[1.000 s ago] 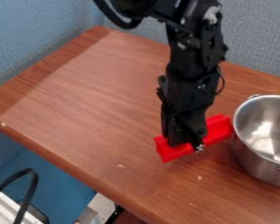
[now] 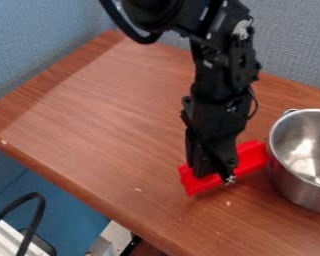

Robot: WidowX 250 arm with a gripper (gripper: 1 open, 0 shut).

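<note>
My black gripper (image 2: 219,166) points down over a red elongated object (image 2: 250,155) lying on the wooden table, left of a steel pot (image 2: 304,160). The fingertips are at the red object's middle and hide part of it; whether they are shut on it I cannot tell.
The wooden table (image 2: 96,130) is clear across its left and back. Its front left edge drops to a blue floor area, with a black cable and white items at the lower left. The pot stands close on the right.
The gripper has shifted very slightly to the right and down along with the visible red object, compared with a second ago.
</note>
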